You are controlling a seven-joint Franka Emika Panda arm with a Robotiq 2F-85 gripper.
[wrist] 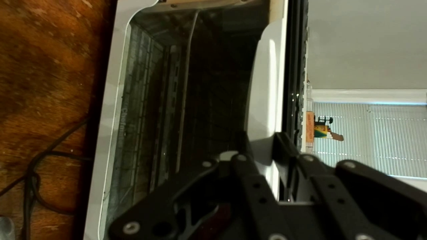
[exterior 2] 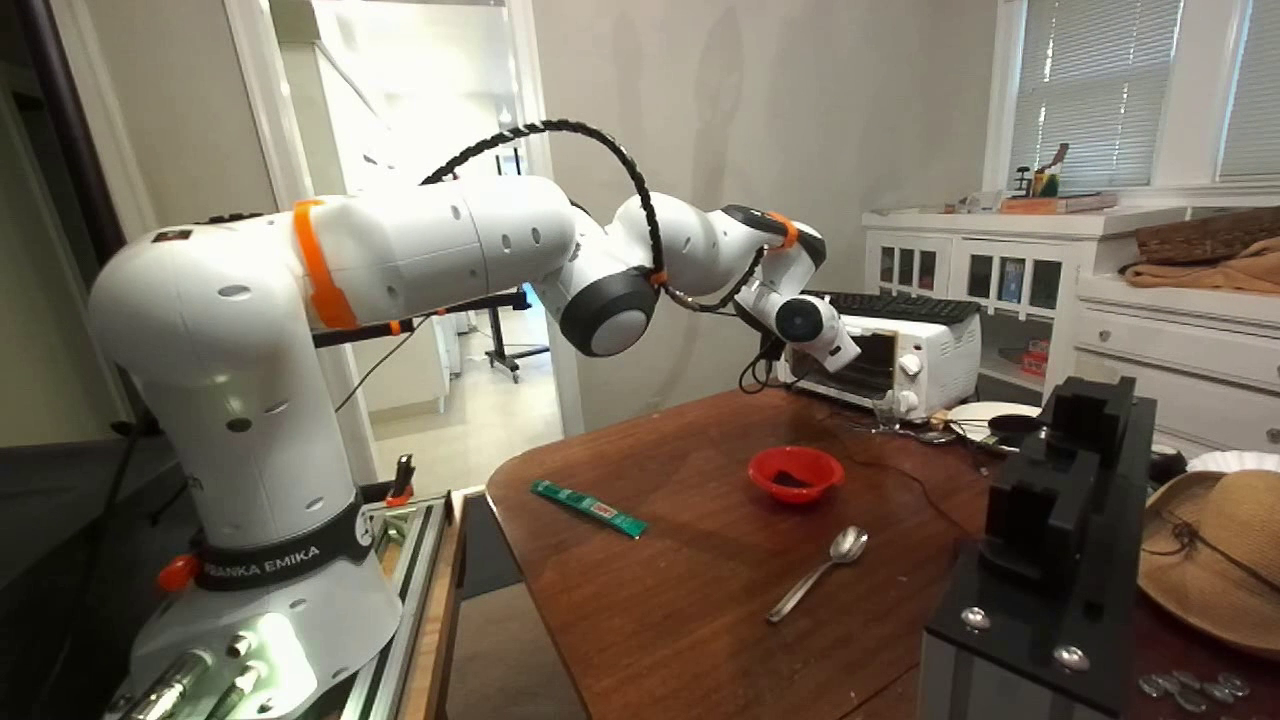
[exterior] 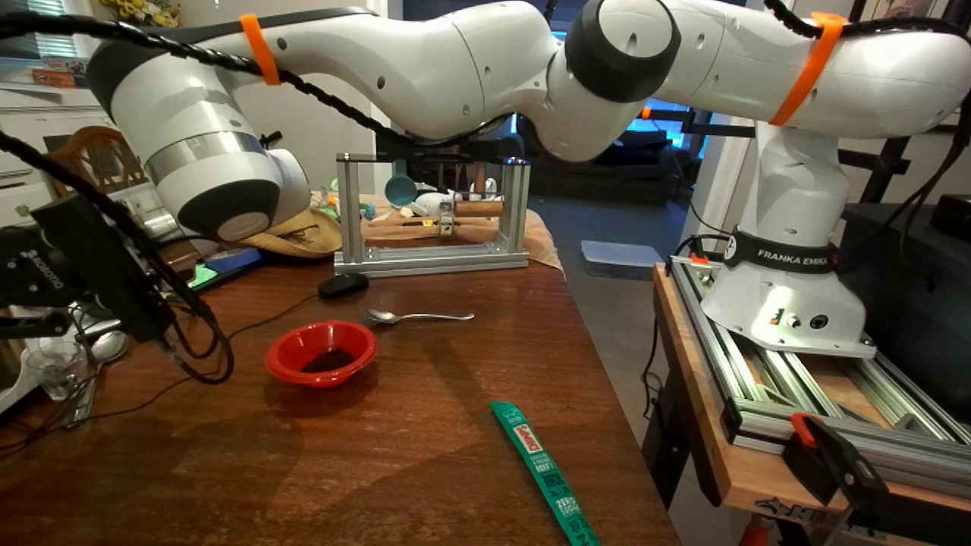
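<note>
In the wrist view, my gripper is shut on the white door handle (wrist: 266, 86) of the toaster oven, one dark finger on each side of it. Through the dark glass door (wrist: 216, 92), the oven's wire rack shows. In exterior view 2 the white toaster oven (exterior 2: 942, 358) stands at the far end of the table, and the arm's wrist hides part of its front. There the fingers are hidden behind the arm. How far the door stands open I cannot tell.
A red bowl (exterior: 321, 376) with something dark inside, a spoon (exterior: 423, 317) and a green packet (exterior: 546, 473) lie on the table. A thin black cable (wrist: 54, 153) runs near the oven. A metal frame (exterior: 432, 264) stands behind. The table's front is mostly clear.
</note>
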